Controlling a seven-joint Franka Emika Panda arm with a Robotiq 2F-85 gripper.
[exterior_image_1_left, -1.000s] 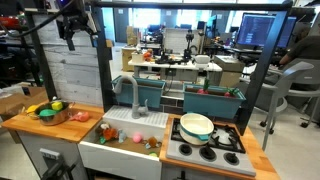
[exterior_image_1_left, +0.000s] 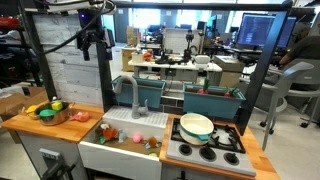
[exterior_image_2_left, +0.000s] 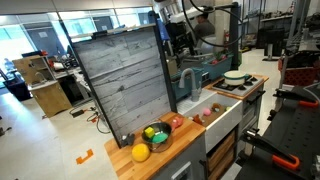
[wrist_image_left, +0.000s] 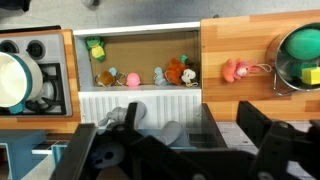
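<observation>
My gripper (exterior_image_1_left: 96, 52) hangs high above the counter, over the left part in exterior view 1. Its fingers stand wide apart in the wrist view, and no object shows between them. Below lies the sink (wrist_image_left: 150, 48), a light basin holding several small soft toys, among them a green and yellow one (wrist_image_left: 96, 47) and an orange one (wrist_image_left: 174, 70). On the wooden counter beside it lies a pinkish-red toy (wrist_image_left: 236, 70). A metal pot (exterior_image_2_left: 157, 144) holds green and yellow items; a yellow ball (exterior_image_2_left: 141, 152) rests near it.
A cream-and-teal pan (exterior_image_1_left: 197, 126) sits on the stove (exterior_image_1_left: 212, 152). Behind the sink rises a grey faucet (exterior_image_1_left: 134, 92), with teal baskets (exterior_image_1_left: 213, 105) at the back. Dark frame posts (exterior_image_1_left: 104, 75) stand near the arm. Some wooden counter is bare.
In exterior view 1 my gripper has shifted right and slightly down, staying high above the counter. The pan, pot and toys look unmoved.
</observation>
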